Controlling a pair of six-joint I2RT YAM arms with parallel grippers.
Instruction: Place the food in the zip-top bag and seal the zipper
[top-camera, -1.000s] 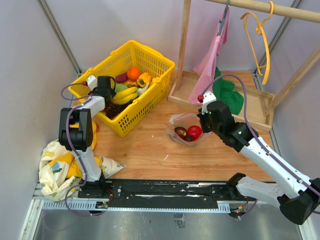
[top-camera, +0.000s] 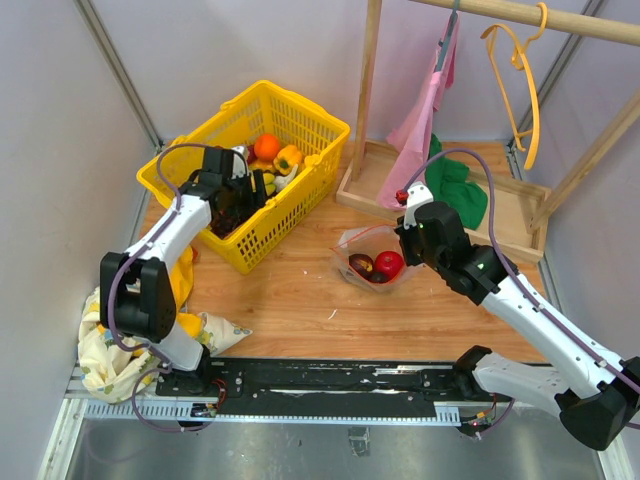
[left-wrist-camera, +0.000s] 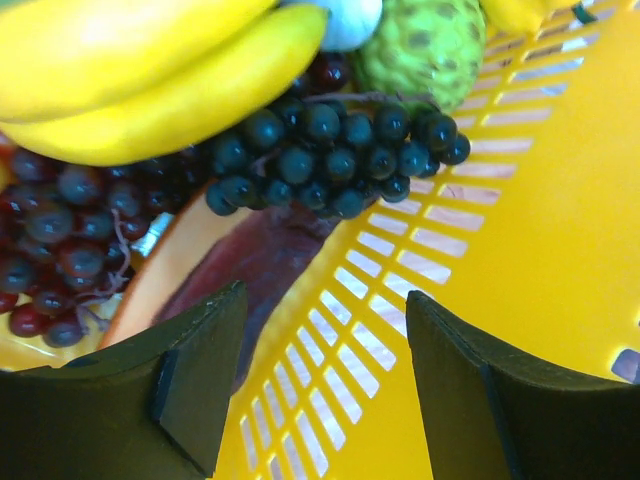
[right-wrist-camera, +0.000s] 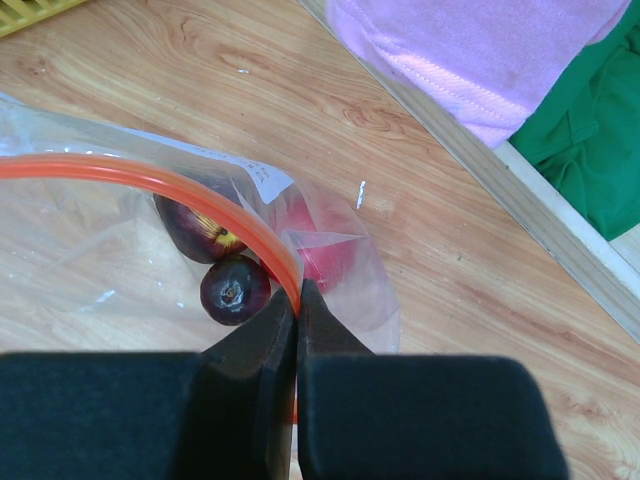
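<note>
The yellow basket (top-camera: 240, 255) holds bananas (left-wrist-camera: 160, 90), dark grapes (left-wrist-camera: 300, 160), red grapes (left-wrist-camera: 70, 240), a green round fruit (left-wrist-camera: 415, 50), an orange (top-camera: 266, 146) and a yellow pepper (top-camera: 288, 158). My left gripper is inside it, open, nothing between its fingers, above a long dark item. The clear zip bag (top-camera: 353, 243) sits on the table with a red fruit (top-camera: 389, 263) and darker round fruits (right-wrist-camera: 234, 290) inside. My right gripper is shut on the bag's orange-zippered edge, holding the mouth up.
A wooden rack (top-camera: 530, 230) with pink cloth (top-camera: 410, 140), green cloth (top-camera: 455, 190) and a hanger (top-camera: 530, 90) stands behind the bag at right. Patterned and yellow cloths (top-camera: 110, 360) lie at lower left. The front middle of the table (top-camera: 300, 320) is clear.
My left arm has moved right and swung over the basket, from its left side to above the bananas and grapes. The right arm and bag look unchanged.
</note>
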